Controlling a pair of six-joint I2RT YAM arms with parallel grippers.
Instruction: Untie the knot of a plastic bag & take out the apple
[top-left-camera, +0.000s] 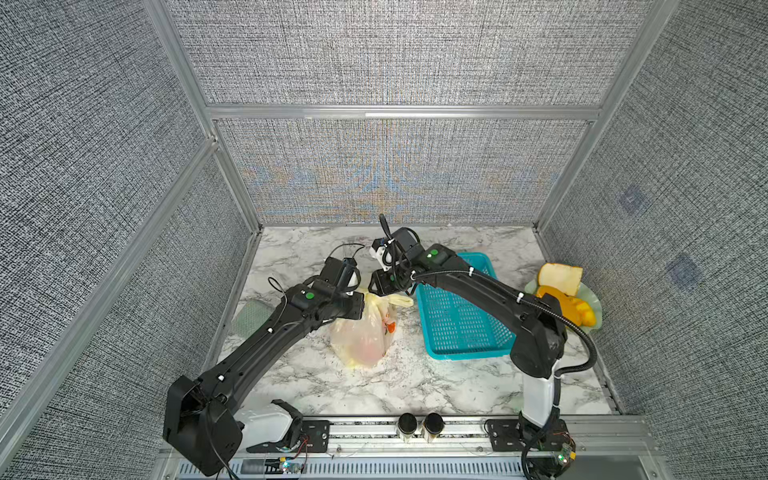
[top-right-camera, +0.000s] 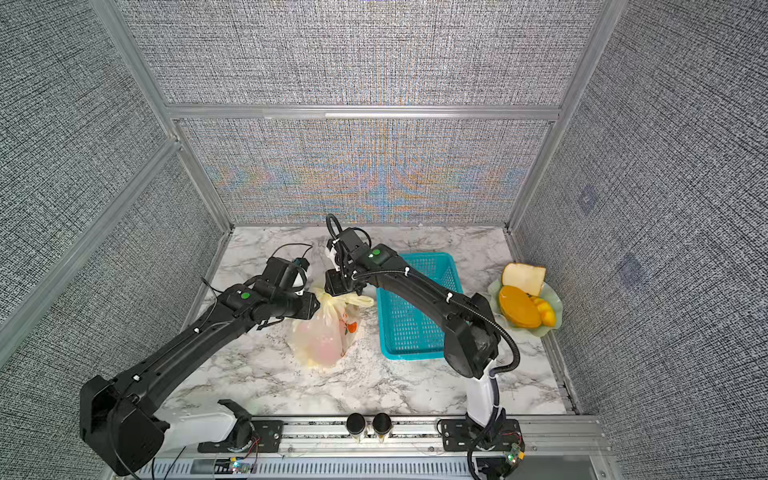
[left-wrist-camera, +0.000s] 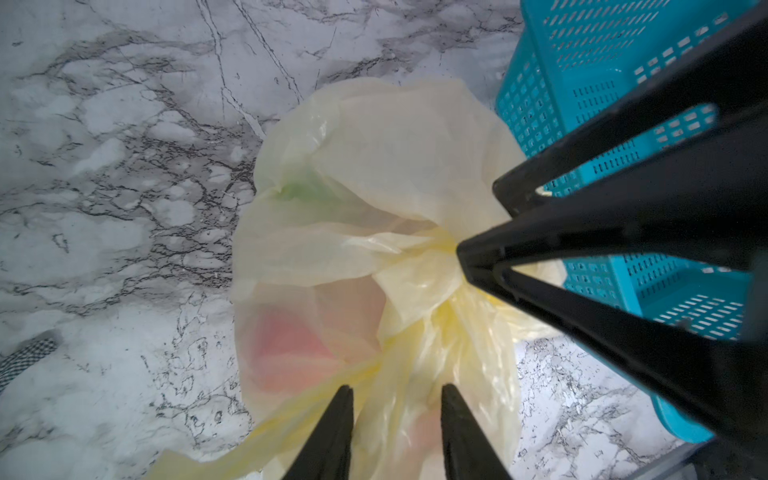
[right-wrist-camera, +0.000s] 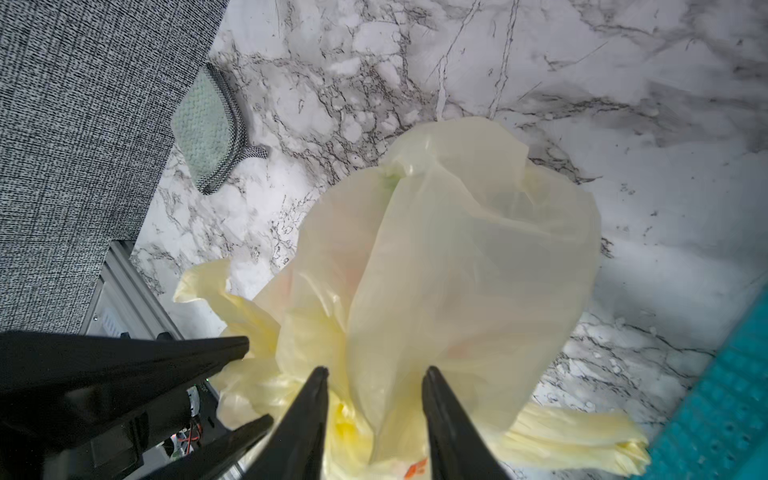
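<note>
A translucent pale yellow plastic bag (top-left-camera: 361, 340) stands on the marbled table, its neck gathered in a yellow knot (left-wrist-camera: 424, 272). A pinkish round shape (left-wrist-camera: 288, 344) shows through its side. My left gripper (top-left-camera: 360, 306) is at the bag's upper left; its fingers (left-wrist-camera: 332, 436) stand apart with bag film visible between them. From the right, my right gripper (top-left-camera: 376, 289) reaches over the bag's top, just behind the knot. Parted fingers (right-wrist-camera: 308, 428) show in the right wrist view, bag film beneath. Whether either gripper touches the bag, I cannot tell.
A turquoise basket (top-left-camera: 428, 336), partly under my right arm, stands right of the bag. Farther right, a plate (top-right-camera: 556, 324) holds bread and yellow items. A green cloth pad (right-wrist-camera: 200, 132) lies at the left wall. My two grippers are close together.
</note>
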